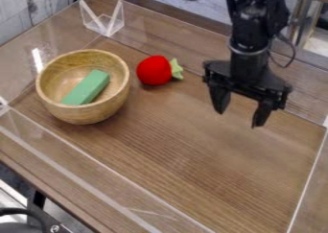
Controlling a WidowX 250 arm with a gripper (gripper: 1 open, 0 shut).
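My black gripper hangs over the right half of the wooden table, its two fingers spread apart with nothing seen between them. To its upper left lies a red object with a green top, apart from it. At the left, a wooden bowl holds a green block.
A clear plastic item stands at the back left. The middle and front of the table are bare. A dark cable or part shows at the lower left corner.
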